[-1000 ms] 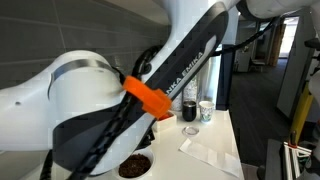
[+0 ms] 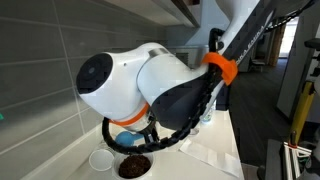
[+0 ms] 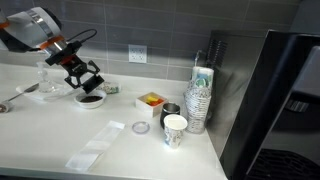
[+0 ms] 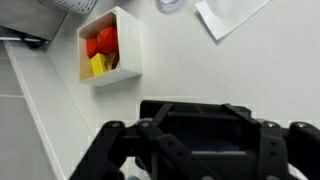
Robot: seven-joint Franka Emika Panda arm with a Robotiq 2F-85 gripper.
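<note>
In exterior view 2 my gripper point(image 3: 86, 74) is at the back left of the counter, shut on a black container point(image 3: 94, 84). The container is held tilted just above a white bowl point(image 3: 90, 104) with dark contents. The wrist view shows the black container point(image 4: 200, 122) between my fingers; its inside cannot be made out. From exterior view 1, dark granular stuff point(image 2: 133, 167) lies in the white bowl, while my arm covers most of the gripper. Whether container and bowl touch is unclear.
Right of the bowl stands a small box point(image 3: 152, 103) with red and yellow things. Farther right are a dark canister point(image 3: 170, 113), a white cup point(image 3: 175, 131) and a tall wire-like holder point(image 3: 197, 100). White paper point(image 3: 96, 145) lies in front on otherwise open counter.
In exterior view 1 the arm has swung to the right, its rounded white-and-black joint coming further into the picture. The bowl has stayed in place.
</note>
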